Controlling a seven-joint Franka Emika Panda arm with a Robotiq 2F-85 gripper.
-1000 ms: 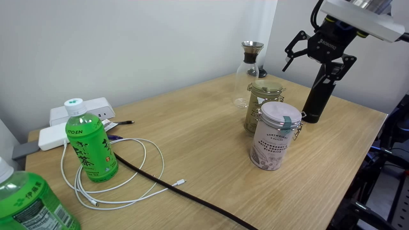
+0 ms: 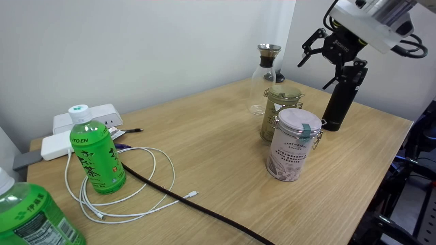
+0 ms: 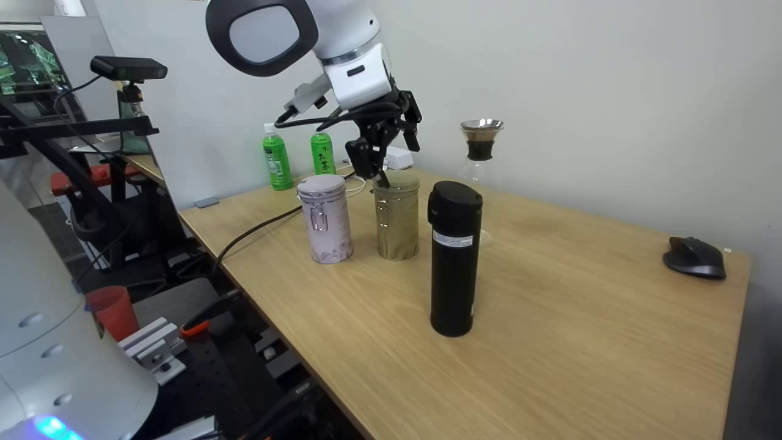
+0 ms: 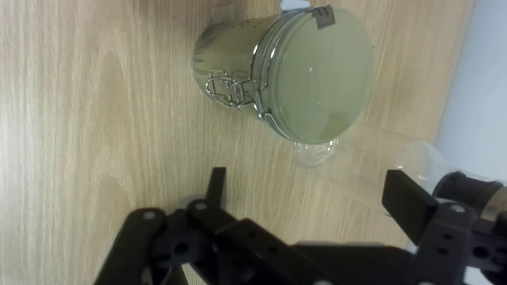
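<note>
High over the right part of the table, my gripper [image 2: 313, 76] is open, its two fingers spread wide and nothing between them. A green-lidded tin with wire clasps [image 4: 328, 76] stands upright ahead of the fingers in the wrist view, apart from them. Close to it stands a pale pink biscuit tin [image 2: 291, 149], also upright and lidded. The glass carafe [image 2: 261, 87] with its metal cone top is behind the green tin. A tall black flask [image 3: 454, 271] stands on the other side; in exterior view 1, the gripper partly covers its top.
Two green tea bottles [image 2: 98, 157] occupy the left end, with white cables [image 2: 173, 167] and a power strip [image 2: 88, 118] near them. A black cord [image 2: 212, 211] crosses the table's front. A dark mouse [image 3: 694, 257] lies near the far corner. Bare tabletop [image 3: 586, 315] surrounds the flask's right side.
In exterior view 1 my gripper has shifted slightly up and left, and its tilt has changed. It is open in both frames. The tins, carafe, flask and bottles have not moved.
</note>
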